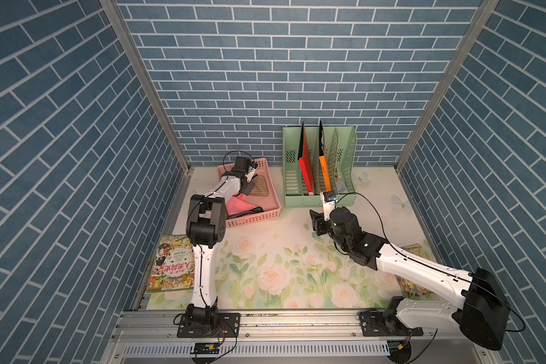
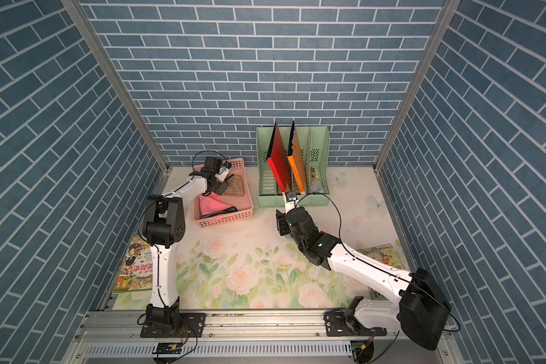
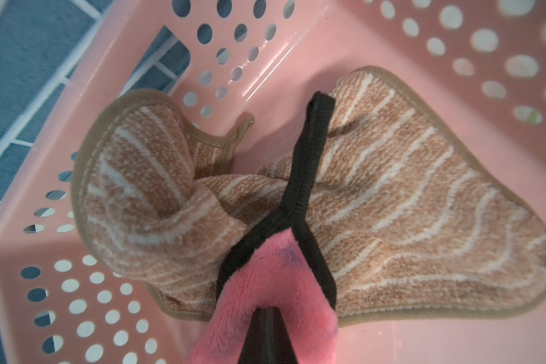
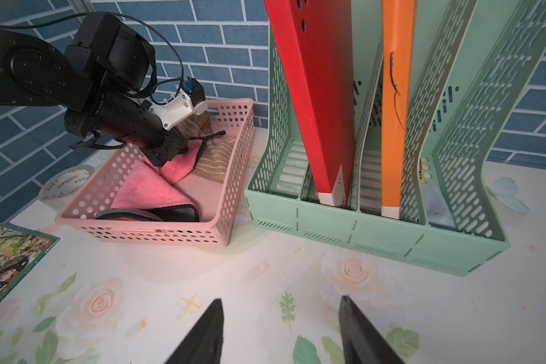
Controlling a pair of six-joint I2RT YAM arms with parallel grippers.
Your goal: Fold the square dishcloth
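Note:
A pink cloth [image 3: 273,273] with black edging and a black loop lies over a brown, white-striped cloth [image 3: 430,224]; both are inside the pink basket [image 4: 163,234]. At the pink cloth, my left gripper reaches down into the basket, its fingers shut. Whether any fabric is pinched there cannot be told. The brown cloth is rumpled, its left part curled up. My right gripper hangs over the table in front of the green file rack, fingers apart and nothing between them.
The green file rack [image 1: 297,201] holds a red folder [image 4: 321,103] and an orange folder [image 4: 396,121] at the back. Books [image 1: 170,264] lie at the left and right table edges. The flowered table centre [image 1: 273,261] is clear.

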